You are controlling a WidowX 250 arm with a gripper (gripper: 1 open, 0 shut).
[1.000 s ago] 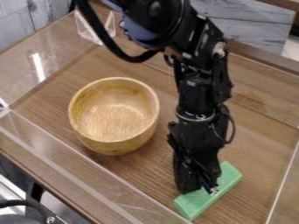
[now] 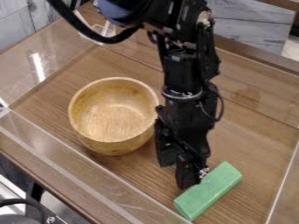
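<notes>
My black gripper (image 2: 187,171) hangs low over the wooden surface, at the upper left end of a green block (image 2: 214,192) at the lower right. Its fingers are dark and hard to make out; I see nothing clearly held. A round, light wooden bowl (image 2: 111,112) sits to the left of the arm.
The wooden surface (image 2: 246,122) is bare to the right of the arm and at the back. A clear wall or edge runs along the left and front. Cables hang at the top left and bottom left.
My gripper has risen and moved back from over the green block, turning somewhat toward the bowl. The block and bowl look unmoved.
</notes>
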